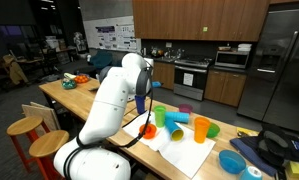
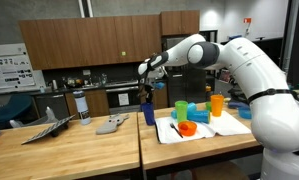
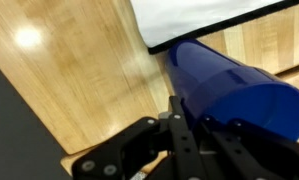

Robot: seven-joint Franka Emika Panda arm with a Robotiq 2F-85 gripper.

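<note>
A dark blue cup (image 3: 244, 95) fills the right of the wrist view, its round opening facing the camera. My gripper is shut on the near side of its wall. In exterior view 2 the cup (image 2: 148, 112) looks upright, at or just above the wooden table beside the white sheet. Exterior view 1 shows only a bit of the blue cup (image 1: 141, 104) behind my arm. Whether its base touches the table cannot be told.
On the white sheet (image 1: 194, 155) are an orange-red bowl (image 2: 187, 128), a green cup (image 2: 183, 109), an orange cup (image 2: 217, 103) and light blue cups. Blue bowls (image 1: 232, 161) stand to the right. The table's left half (image 2: 69, 150) is mostly bare.
</note>
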